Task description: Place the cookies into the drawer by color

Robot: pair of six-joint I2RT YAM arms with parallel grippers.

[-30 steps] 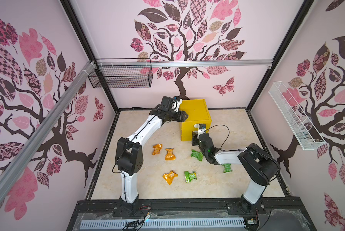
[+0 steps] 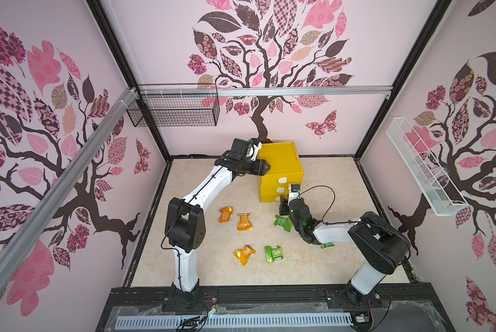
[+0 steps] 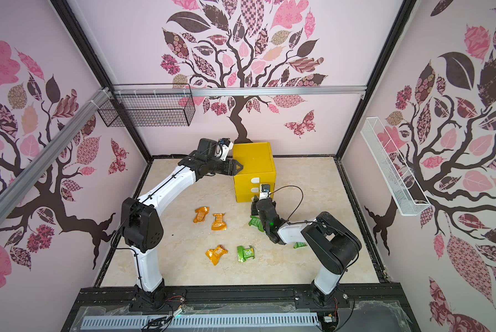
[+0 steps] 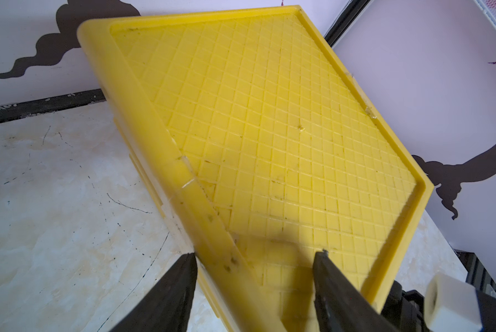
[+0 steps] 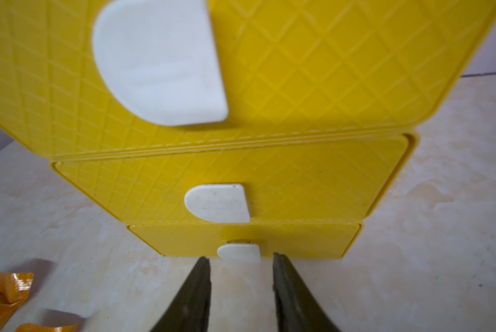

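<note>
The yellow drawer unit stands at the back, its three white-handled drawers closed. My left gripper is shut on the unit's top left edge. Facing the lowest drawer handle, my right gripper is part open, nothing between its fingers; the middle handle is above it. Orange cookie packets lie on the floor at left of centre, green packets at centre and right, some partly hidden by the right arm.
A black wire basket hangs on the back rail, a white basket on the right wall. The floor right of the drawer unit is clear.
My right gripper has moved down and slightly back from the drawer fronts, and its arm has shifted lower and right. The left arm is unchanged.
</note>
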